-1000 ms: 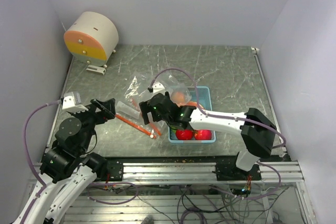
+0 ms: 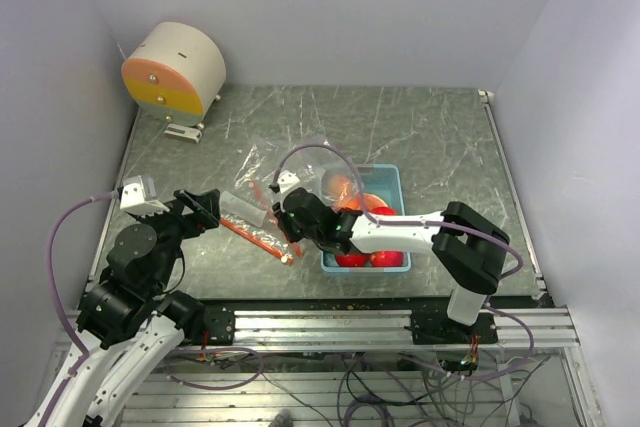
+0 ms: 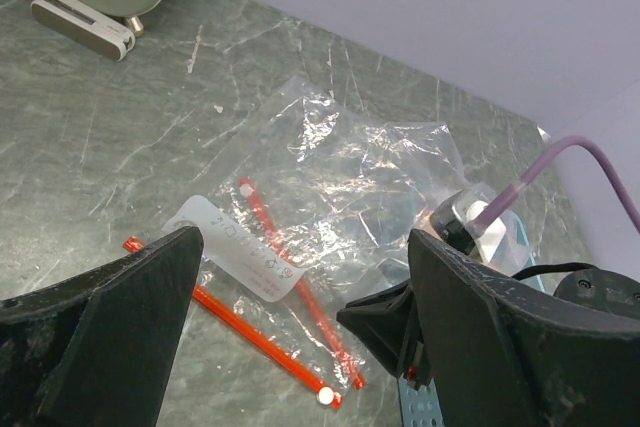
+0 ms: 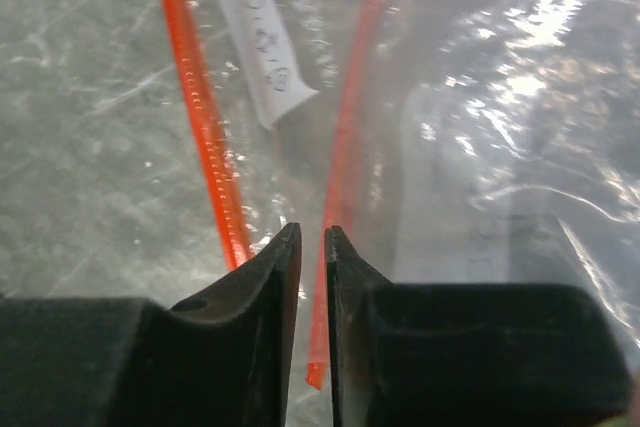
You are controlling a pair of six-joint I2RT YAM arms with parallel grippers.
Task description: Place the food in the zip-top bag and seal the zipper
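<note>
A clear zip top bag (image 3: 330,177) lies on the counter with two red zipper strips (image 4: 200,97) and a white lettered label (image 3: 240,247). My right gripper points down over the bag beside a red strip, its fingertips slightly apart, with nothing clearly between them. My left gripper stands open at the left, apart from the bag. Red food items (image 2: 386,255) sit in a blue basket (image 2: 390,175), partly hidden by the right arm.
A cream cabinet (image 2: 170,72) with orange and yellow end stands at the back left, a small grey bar (image 2: 183,133) before it. The back right of the counter (image 2: 440,137) is clear.
The right gripper has turned and tilted over the bag's zipper area, and its fingers appear closer together. The left arm has not moved.
</note>
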